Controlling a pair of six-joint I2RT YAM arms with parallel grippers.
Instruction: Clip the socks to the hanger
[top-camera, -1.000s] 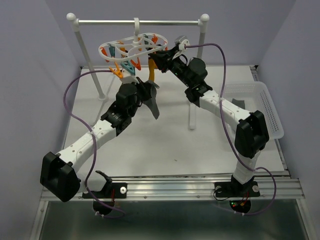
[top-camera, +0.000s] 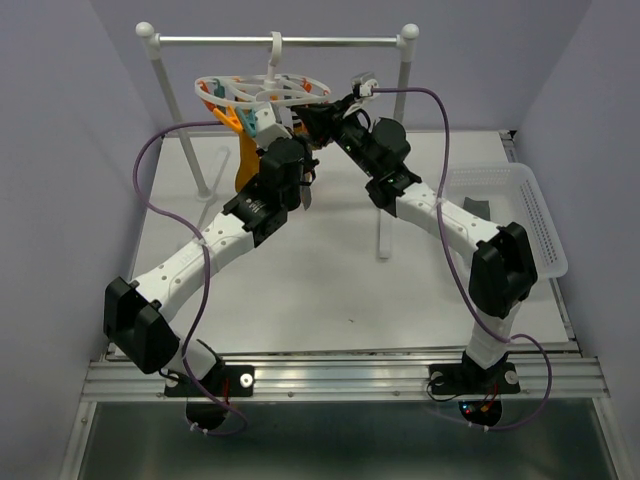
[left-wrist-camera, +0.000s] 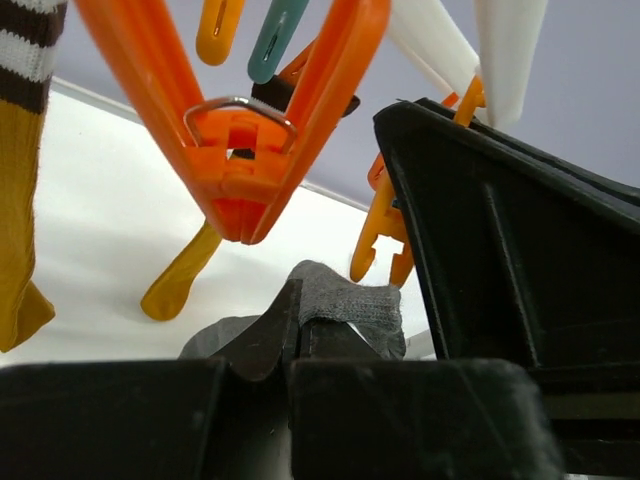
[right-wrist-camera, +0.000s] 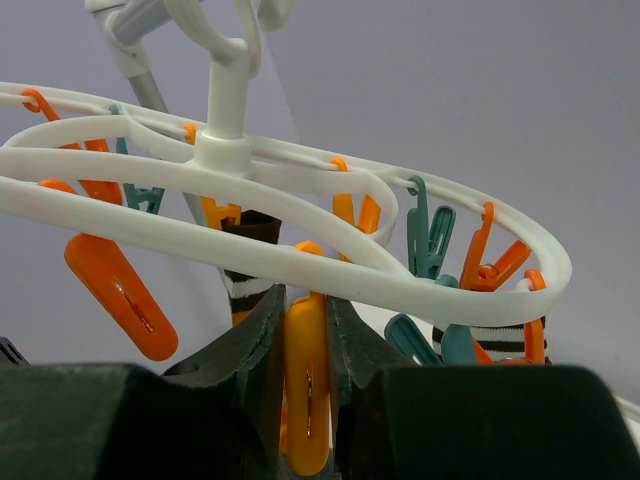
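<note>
A white round hanger with orange and teal clips hangs from the rack. My right gripper is shut on an orange clip at the hanger's near rim. In the left wrist view, that clip's lower jaws stand a little apart, beside the black right gripper finger. Just below them, a grey sock is pinched in my left gripper, its folded top edge sticking up past the fingertips. Seen from the top, the sock dangles under the left gripper. The sock's edge appears apart from the clip.
A mustard sock with striped cuff hangs at left, and another mustard sock further back. An empty orange clip hangs close above the left gripper. A white basket with a dark grey cloth stands at right.
My left gripper has moved up and to the right with the grey sock, close under the right gripper. The hanger's clips have shifted slightly. The right arm has barely moved.
</note>
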